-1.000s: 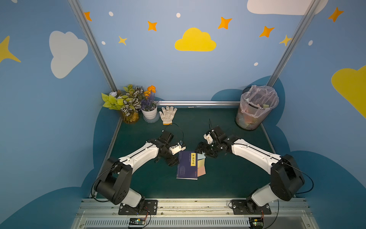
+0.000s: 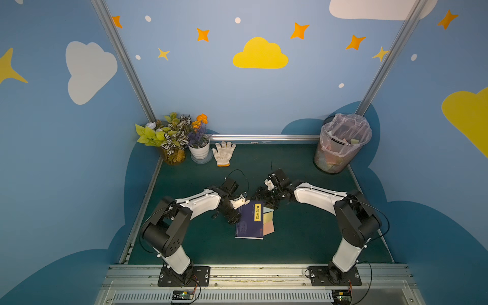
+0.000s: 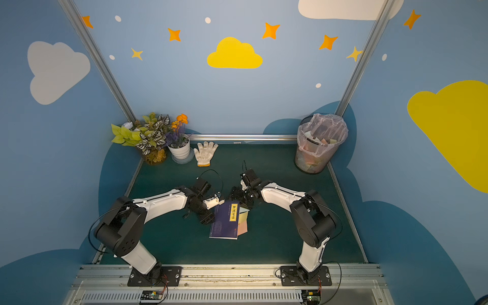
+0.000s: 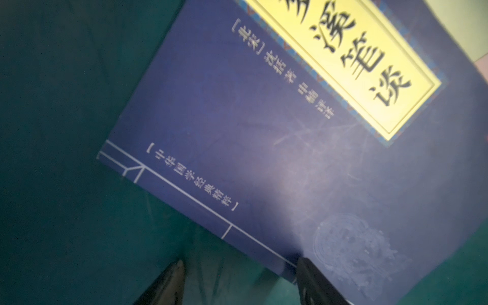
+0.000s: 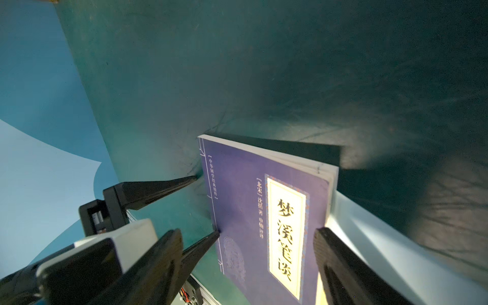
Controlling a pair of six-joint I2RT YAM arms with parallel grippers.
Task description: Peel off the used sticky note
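A blue book (image 2: 249, 221) with a yellow title label lies at the table's middle. Coloured sticky notes, pink (image 2: 268, 227), yellow (image 3: 243, 217) and pale blue (image 5: 386, 244), stick out from its right edge. My left gripper is open low at the book's left edge, one fingertip over the cover's edge, nothing held. My right gripper hangs open above the book's upper right part, near the notes, with nothing visible between its fingers.
A bin (image 2: 340, 152) with a liner stands at the back right. Potted plants (image 2: 199, 148) and a white glove (image 2: 223, 152) are at the back left. The table (image 2: 305, 249) is clear in front.
Both arms have reached inward: my left gripper moved down and right to the book's left edge, my right gripper moved left to its upper right. The book looks unmoved.
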